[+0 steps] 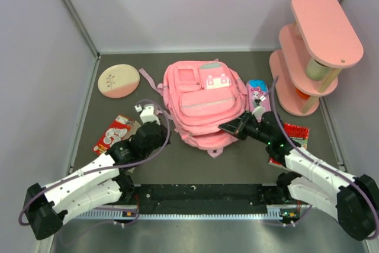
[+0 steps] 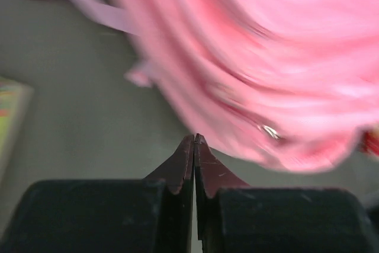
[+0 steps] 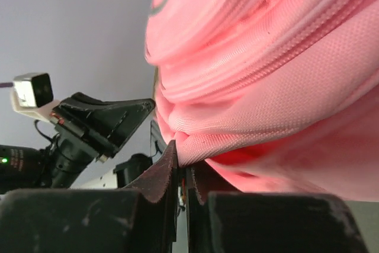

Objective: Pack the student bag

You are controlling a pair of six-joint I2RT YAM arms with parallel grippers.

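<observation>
The pink backpack (image 1: 201,96) lies mid-mat, its bottom flap loose toward the front. My left gripper is shut just left of the bag, nothing visible between its fingertips; the bag is blurred behind it. My right gripper is shut on a fold of pink fabric at the bag's lower right edge. A pink pencil case (image 1: 257,92) lies right of the bag, partly hidden by cables. A red book (image 1: 109,134) lies left, and red items (image 1: 296,134) lie right, partly under the arm.
A round cream-and-pink object (image 1: 118,81) lies at the back left. A pink tiered shelf (image 1: 325,22) with containers stands at the back right. The strip of mat in front of the bag is clear.
</observation>
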